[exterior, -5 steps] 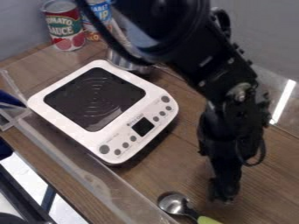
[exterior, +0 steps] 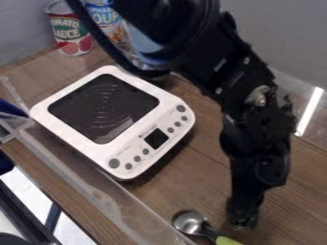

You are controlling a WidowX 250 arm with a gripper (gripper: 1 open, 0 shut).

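The black arm reaches down from the top middle, slanting to the right, to my gripper [exterior: 243, 212], which points at the wooden counter just above and right of a metal scoop [exterior: 192, 222] with a green handle [exterior: 228, 241] at the bottom edge. The fingertips are dark and small, so how far apart they stand is unclear; nothing shows held between them. A white induction cooker [exterior: 113, 120] with a black top and button panel lies to the left.
Cans [exterior: 71, 33] stand at the back left, partly behind the arm. A clear plastic strip [exterior: 83, 182] runs along the front edge. The wooden counter [exterior: 300, 191] is bare at the right.
The arm has shifted and turned slightly, with the gripper staying low beside the scoop. The cooker and scoop look unmoved.
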